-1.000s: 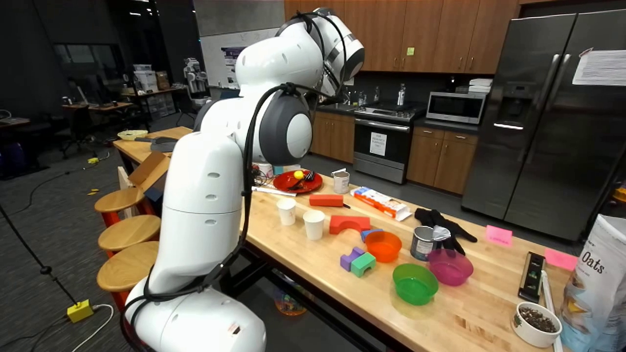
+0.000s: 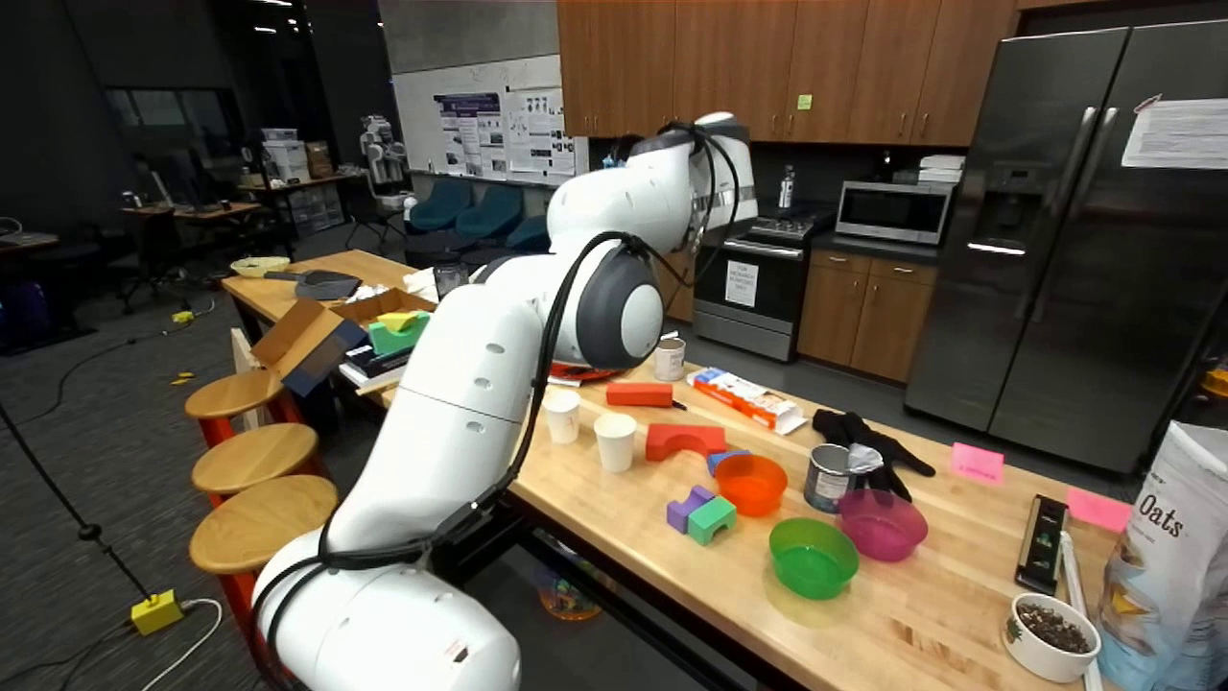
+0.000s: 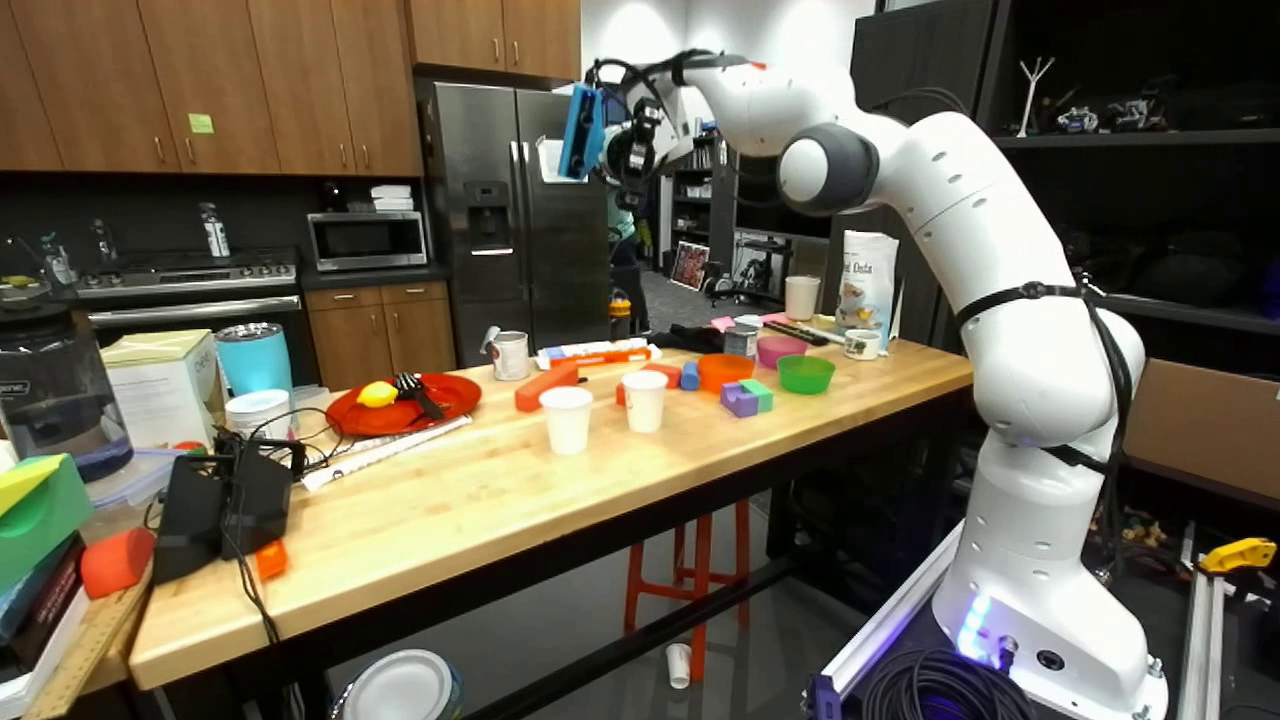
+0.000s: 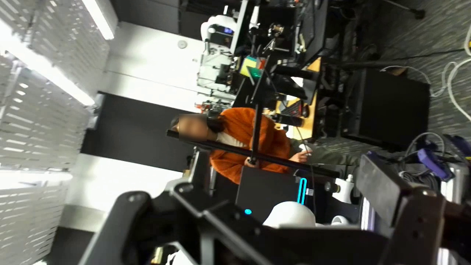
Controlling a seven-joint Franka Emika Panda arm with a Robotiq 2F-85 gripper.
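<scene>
In the wrist view my gripper has its dark fingers point(image 4: 382, 190) spread wide, with only the room showing between them. High over the table's far side, the gripper point(image 3: 636, 150) appears small at the arm's end in exterior view 2, beside a blue flat part point(image 3: 583, 132). The arm hides it in exterior view 1. On the table stand two white cups point(image 2: 616, 442), an orange bowl point(image 2: 751, 484), a green bowl point(image 2: 814, 558) and a pink bowl point(image 2: 882, 525). A purple block point(image 2: 688, 508) touches a green block point(image 2: 713, 520); a red arch block point(image 2: 685, 440) lies behind.
A red plate point(image 3: 405, 406) with a yellow item stands left in exterior view 2. An open can point(image 2: 828, 477), black gloves point(image 2: 871, 445) and an oats bag point(image 2: 1168, 553) occupy the table. Its front strip is fairly clear. A person in orange point(image 4: 254, 141) stands in the wrist view.
In exterior view 1 the arm has swung right and tilted lower. Its elbow now covers part of the red plate, while the tabletop objects stay put.
</scene>
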